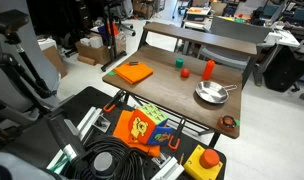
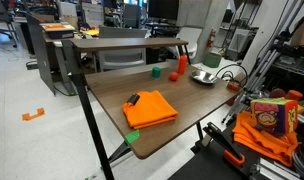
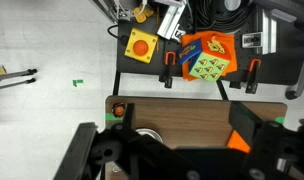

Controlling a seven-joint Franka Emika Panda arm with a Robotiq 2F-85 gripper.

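An orange cloth (image 1: 133, 72) lies on the brown table (image 2: 120, 92), with a small dark item (image 2: 133, 99) at its edge. A silver pan (image 1: 211, 92) sits toward the table's other end. Near it stands a red bottle (image 2: 183, 62), with a small red round thing (image 2: 174, 76) and a green cup-like object (image 2: 156, 71) close by. In the wrist view, my gripper is open above the table, its dark fingers wide apart and nothing visible between them. They partly hide the pan (image 3: 150, 134) and cloth (image 3: 236, 142).
A raised shelf (image 2: 127, 42) runs along the table's back. At the front, a black surface carries a colourful box (image 1: 142, 126), coiled black cables (image 1: 104, 155) and a yellow box with a red button (image 1: 205, 160). A dark round item (image 1: 228, 122) sits at the table corner.
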